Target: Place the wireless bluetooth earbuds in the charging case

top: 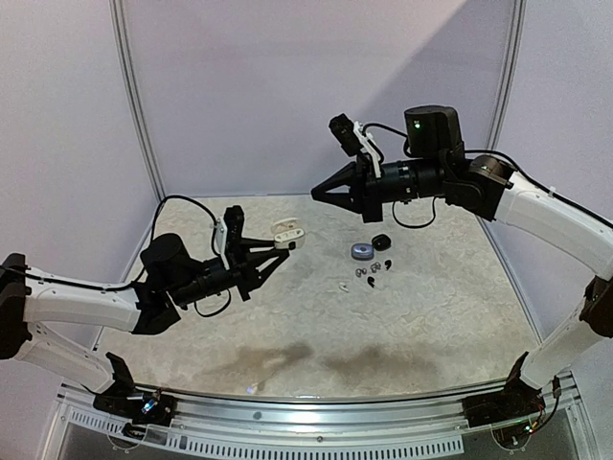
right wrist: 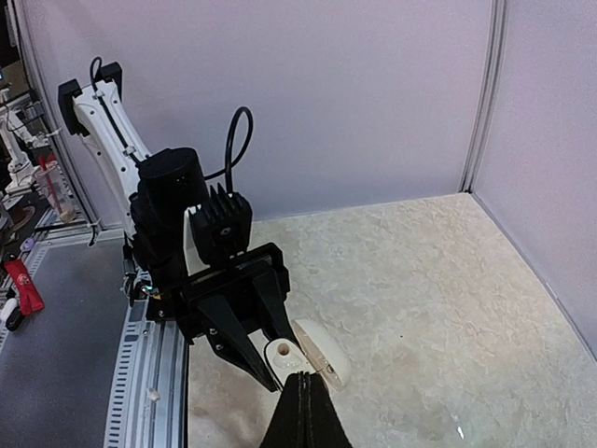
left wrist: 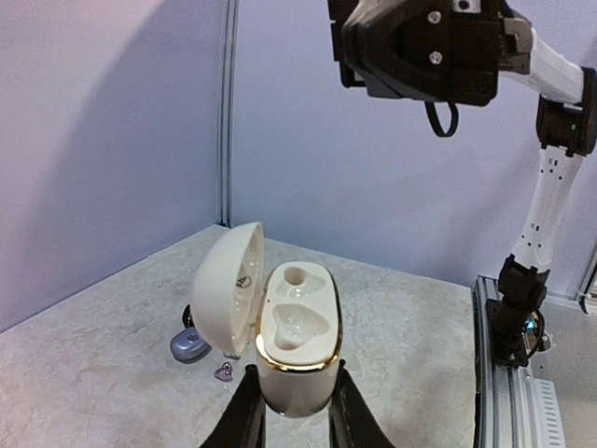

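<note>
My left gripper is shut on the white charging case (left wrist: 298, 322), lid open, its visible wells empty. In the top view, this case (top: 288, 235) is held above the table's left half. My right gripper is shut with nothing between its fingertips; from above it stands up and right of the case, a short gap apart. One white earbud (top: 343, 287) lies on the table. A small pale spot (top: 252, 388) shows near the front edge, with a pale blob (right wrist: 153, 394) by the front rail; I cannot tell whether either is the other earbud.
A blue-grey case (top: 362, 251) and a black case (top: 381, 242) stand toward the back right. Several small dark and grey earbuds (top: 372, 282) lie in front of them. The table's front and right stretches are mostly clear.
</note>
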